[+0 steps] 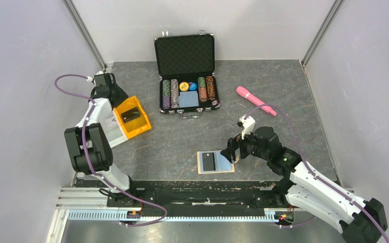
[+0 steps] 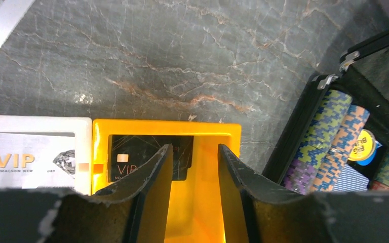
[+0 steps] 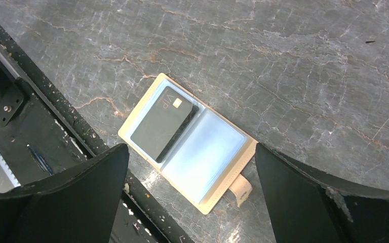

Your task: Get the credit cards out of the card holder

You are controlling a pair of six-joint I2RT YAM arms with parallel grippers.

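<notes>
The card holder (image 3: 210, 152) lies unfolded and flat on the table, with a black card (image 3: 165, 124) in one of its clear pockets; the other pocket looks free of cards. My right gripper is open above it, with the holder visible between and beyond its fingers. In the left wrist view, black VIP cards (image 2: 128, 158) lie overlapping in the yellow tray (image 2: 167, 126). Over that tray hangs my left gripper, its fingers apart and nothing between them. A silver VIP card (image 2: 35, 161) rests in the white tray (image 2: 83, 152) alongside.
An open case (image 1: 188, 111) of poker chips and playing cards stands at the back middle. A pink tube-shaped object (image 1: 256, 100) lies to the right. Bare table (image 1: 177, 135) stretches between the trays and the holder.
</notes>
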